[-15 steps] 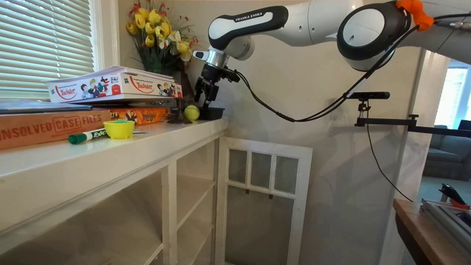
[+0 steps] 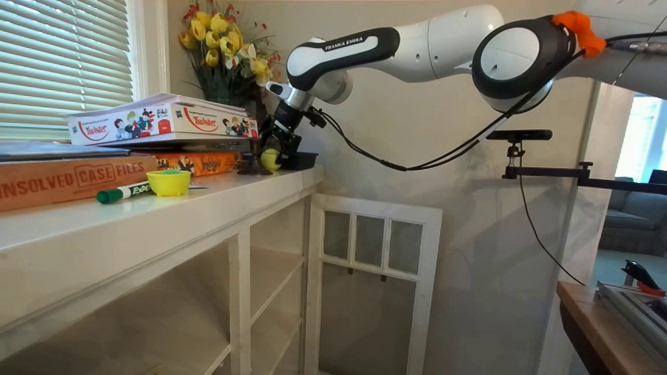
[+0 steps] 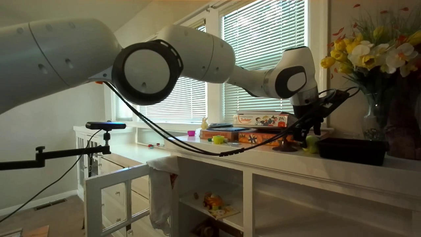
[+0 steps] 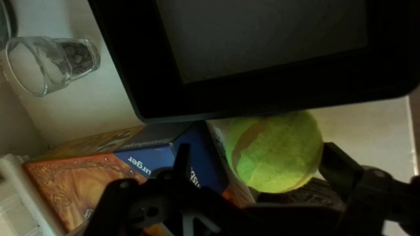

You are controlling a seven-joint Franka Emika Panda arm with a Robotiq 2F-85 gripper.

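Observation:
A yellow-green tennis ball (image 4: 277, 153) rests on the white shelf top, close against the near wall of a black tray (image 4: 275, 92) in the wrist view. My gripper is open, its fingers set wide on either side of the ball. The right finger (image 4: 338, 169) comes close to the ball, though touching cannot be told; the left one stands clear of it. From the side, the gripper (image 2: 281, 149) reaches down over the ball (image 2: 270, 160), partly hiding it. The tray (image 3: 353, 150) looks empty from above.
Boxed games (image 2: 165, 119) are stacked beside the gripper, with a dark stand (image 3: 284, 144) close by the ball. A glass vase (image 4: 55, 63) stands behind the tray. Further along are a yellow cup (image 2: 169, 182) and a green marker (image 2: 122, 192). The shelf's front edge is near.
My gripper has come down and left, from above the tray to around the tennis ball. The ball sits nearly where it was, now partly covered by the fingers.

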